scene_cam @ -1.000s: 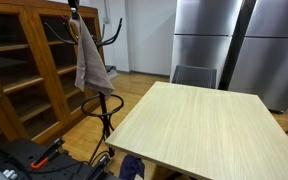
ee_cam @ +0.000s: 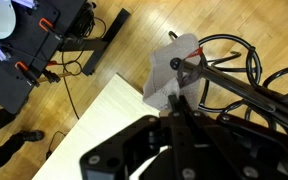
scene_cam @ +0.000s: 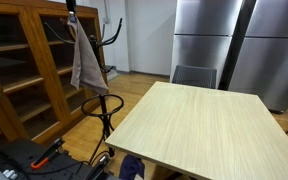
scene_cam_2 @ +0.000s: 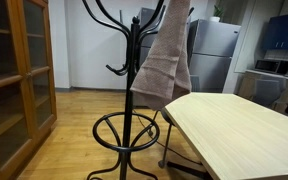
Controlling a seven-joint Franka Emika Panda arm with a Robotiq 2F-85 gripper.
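A greyish-pink towel [scene_cam: 87,65] hangs down from my gripper [scene_cam: 72,14] at the upper left of exterior view 1. In exterior view 2 the towel [scene_cam_2: 166,65] is in front of the right side of the black coat stand [scene_cam_2: 131,75]; its top runs out of the picture. Seen from the wrist, my gripper is shut at the towel's gathered end, and the loose cloth [ee_cam: 167,72] spreads below it. The stand's pole and curved hooks [ee_cam: 254,88] lie just right of the towel. Whether cloth and hooks touch, I cannot tell.
A pale wooden table [scene_cam: 199,125] with a clear top fills the middle. Wooden glass-door cabinets [scene_cam: 19,75] line the left wall. A grey chair [scene_cam: 194,76] stands behind the table. Cables and a dark frame [ee_cam: 44,45] lie at the upper left of the wrist view.
The towel's lower end has shifted a little to the left and hangs straighter. My gripper has moved slightly left at most. The table and stand look unchanged.
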